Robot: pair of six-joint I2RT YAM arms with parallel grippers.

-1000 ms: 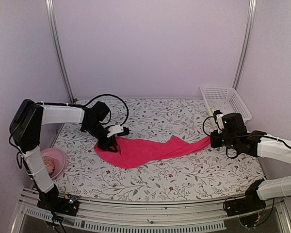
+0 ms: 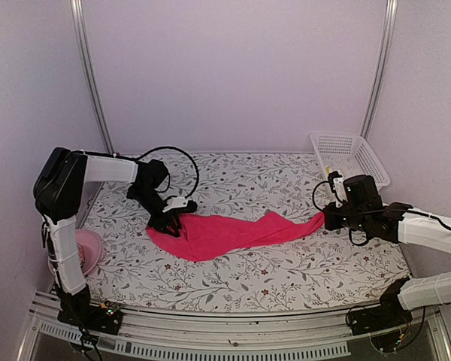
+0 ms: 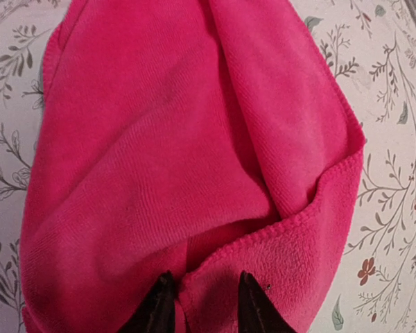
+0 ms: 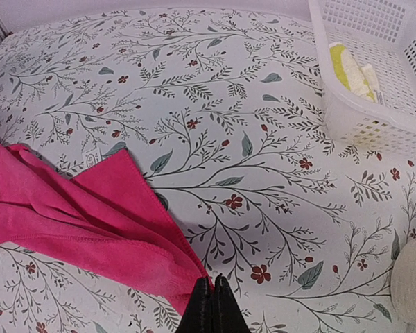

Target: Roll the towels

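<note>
A pink towel (image 2: pixel 225 235) lies loosely folded and wrinkled across the middle of the table. My left gripper is low over its left part, fingers part open on either side of a ridged, folded-over edge of the cloth; whether they touch it is unclear. My right gripper is shut at the towel's narrow right end, its tips at the pink corner; the cloth there seems pinched, though the fingertips are small in view.
A white plastic basket (image 2: pixel 349 156) stands at the back right, holding yellow and white cloth (image 4: pixel 350 69). A pink bowl (image 2: pixel 92 252) sits at the left edge. The patterned table is clear behind and in front of the towel.
My left arm has shifted a little to the right and its gripper moved slightly at the towel's left part. The right arm and the towel look almost unchanged.
</note>
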